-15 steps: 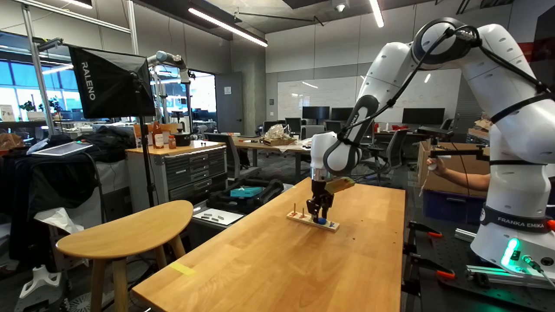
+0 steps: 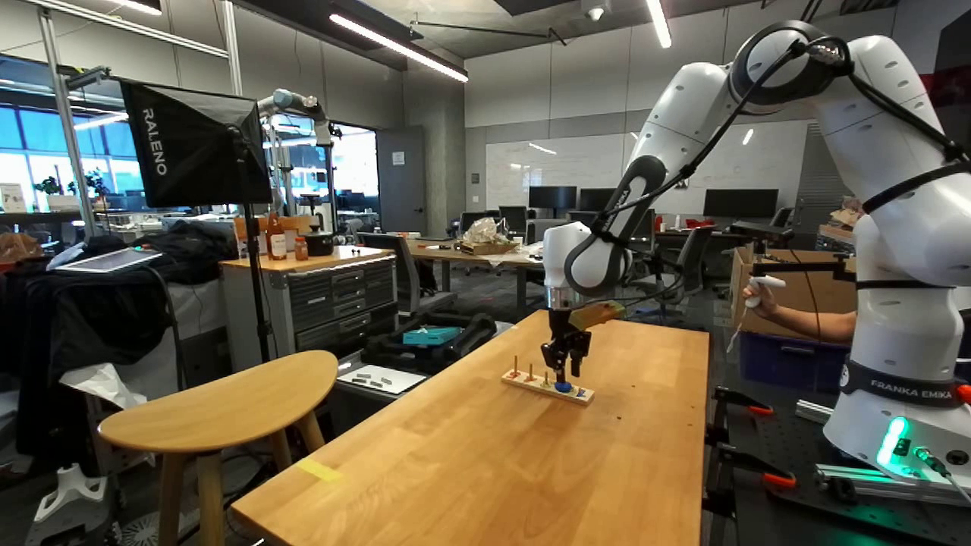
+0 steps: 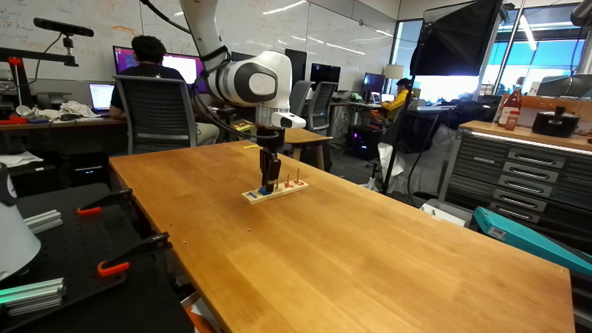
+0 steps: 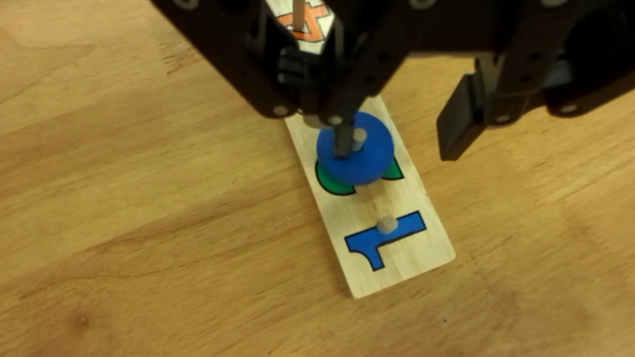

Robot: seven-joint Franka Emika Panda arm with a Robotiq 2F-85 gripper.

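A blue ring (image 4: 372, 163) sits over a peg (image 4: 359, 138) at the green numeral of a narrow wooden number board (image 4: 416, 256); the peg's top shows in its hole. At the blue 1 the peg (image 4: 387, 224) is bare. My gripper is low over the board, its fingers apart. The left fingertip (image 4: 343, 140) overlaps the ring's top beside the peg; whether it touches cannot be told. Off the board's right side, the other finger's pad (image 4: 461, 119) is clear of the ring. Nothing shows held between them. The blue ring (image 2: 564, 387) appears under the gripper in exterior view 1.
Taller pegs (image 2: 516, 365) stand at the board's far end, close to the fingers. Wide bare tabletop (image 3: 333, 238) surrounds the board. Clamps (image 3: 133, 252) grip the table edge on the robot's side.
My gripper has shifted slightly to the right and up along the board in exterior view 1. The ring and board look unmoved.
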